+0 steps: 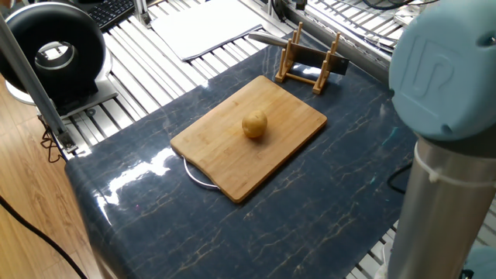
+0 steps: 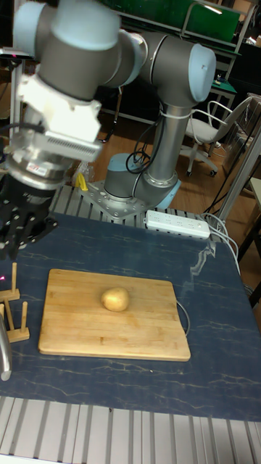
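A round yellow-brown potato [image 1: 254, 124] rests on a wooden cutting board [image 1: 225, 159] with a wire handle. In the other view the potato [image 2: 115, 299] sits near the middle of the board [image 2: 85, 333]. A knife [image 1: 267, 39] with a dark blade lies across a small wooden rack [image 1: 318, 84], apart from the board. My black gripper [image 2: 14, 246] hangs at the left edge of exterior view 3, above the table by the rack [image 2: 17, 334]. How its fingers stand is too dark and blurred to tell. Exterior view 1 shows only part of my arm, no gripper.
Dark marbled cloth [image 1: 325, 209] covers the table, with clear room around the board. White paper [image 1: 201, 27] lies on the slatted surface behind. A power strip [image 2: 177, 223] lies at the far edge near my arm's base.
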